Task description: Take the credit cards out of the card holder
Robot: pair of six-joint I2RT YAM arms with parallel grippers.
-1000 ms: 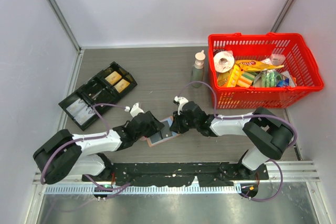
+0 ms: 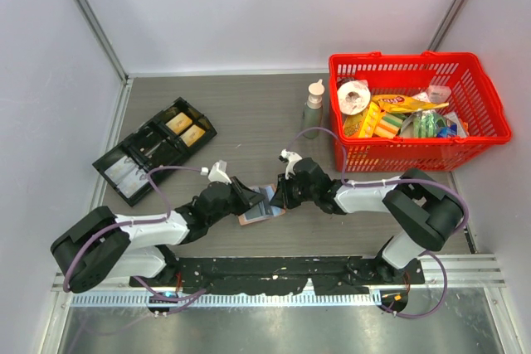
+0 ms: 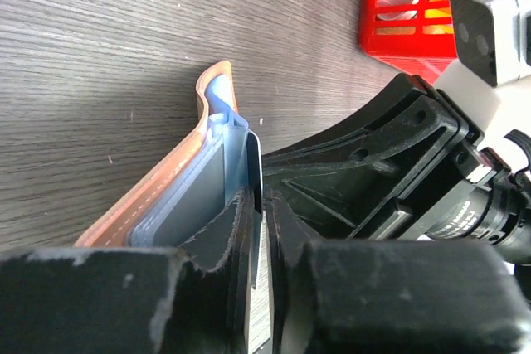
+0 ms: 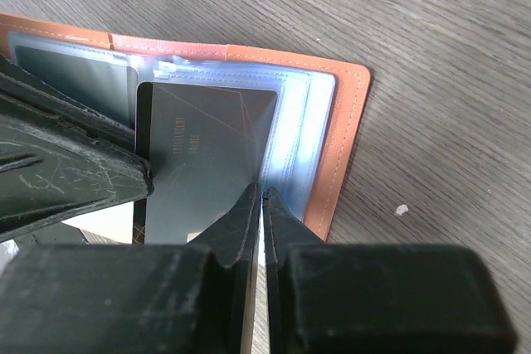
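The open card holder [image 2: 247,219], with brown stitched trim and clear bluish sleeves, lies on the table below both grippers. A dark grey card [image 4: 207,147] shows at its sleeve in the right wrist view. The left gripper has its fingers close together at the edge of this card; whether they grip it is unclear. One left finger [image 4: 75,167] reaches over the card's left edge. At the sleeve beside the card, the right gripper is shut on the holder's clear sleeve. A second grey panel [image 4: 75,76] lies partly behind the left finger.
To the upper left stands a black compartment tray [image 2: 155,148]. A grey-green bottle [image 2: 312,115] and a full red basket [image 2: 415,153] stand at the back right. Bare table lies behind the grippers.
My left gripper has shifted slightly right and down over the card holder, covering more of the dark card. The right gripper has stayed nearly still at the holder's right side.
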